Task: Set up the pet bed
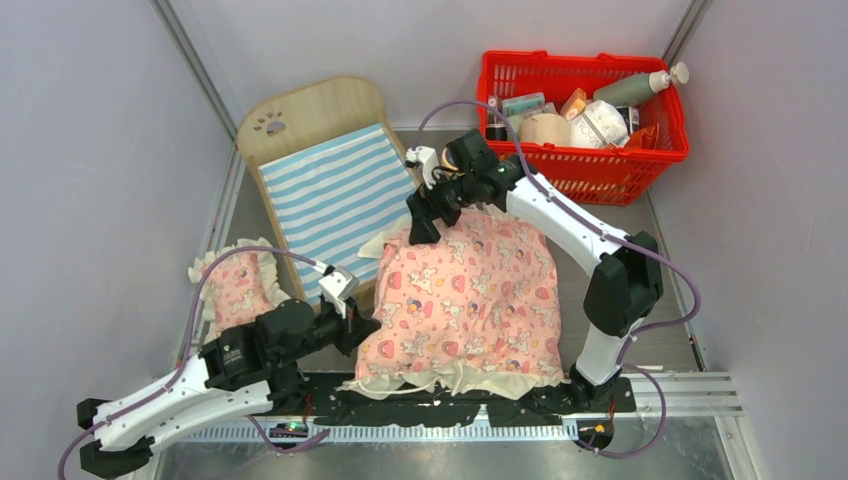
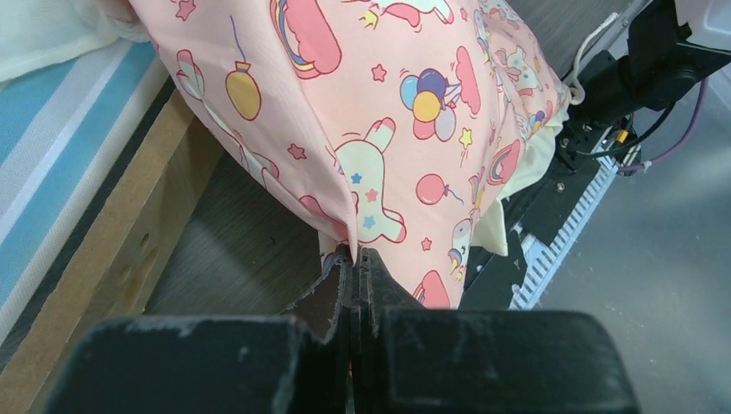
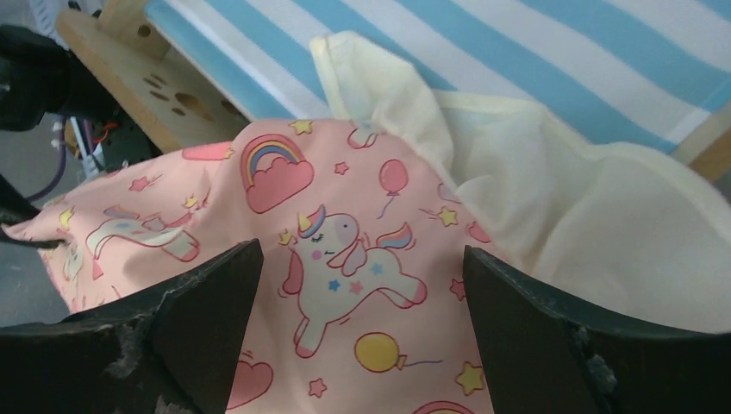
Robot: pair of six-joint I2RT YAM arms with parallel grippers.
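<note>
A pink unicorn-print cloth (image 1: 470, 300) with cream ruffles lies spread over the floor, its upper left edge overlapping the wooden pet bed (image 1: 300, 93). Blue and white stripes cover the bed's mattress (image 1: 335, 200). In the left wrist view my left gripper is shut on the cloth's edge, pulling it into a taut fold. My right gripper stands open over the cloth near its upper left corner, fingers wide apart with the print visible between them. A small matching pillow (image 1: 238, 290) rests left of the bed, partly behind the left arm.
A red basket (image 1: 590, 175) full of bottles and packages stands at the back right. The bed's wooden side rail (image 2: 103, 259) runs close beside my left gripper. Grey floor is bare right of the cloth.
</note>
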